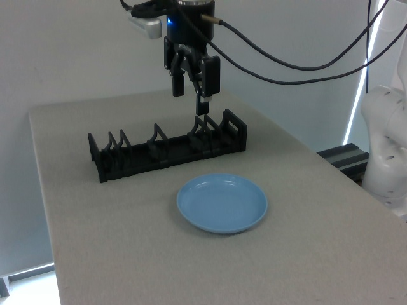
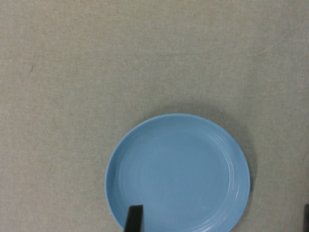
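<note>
A light blue plate [image 1: 222,202] lies flat and empty on the beige table, with a black slotted rack [image 1: 166,149] behind it. My gripper [image 1: 194,100] hangs in the air over the back of the table, above the rack in the top view. In the wrist view the plate [image 2: 177,169] fills the lower middle; two dark fingertips show at the bottom edge, wide apart, with nothing between them but plate and table, so the gripper is open.
The table [image 1: 127,241] is bare at the front and left. Black cables loop from the wrist toward the upper right. A white robot body [image 1: 385,143] stands beyond the table's right edge.
</note>
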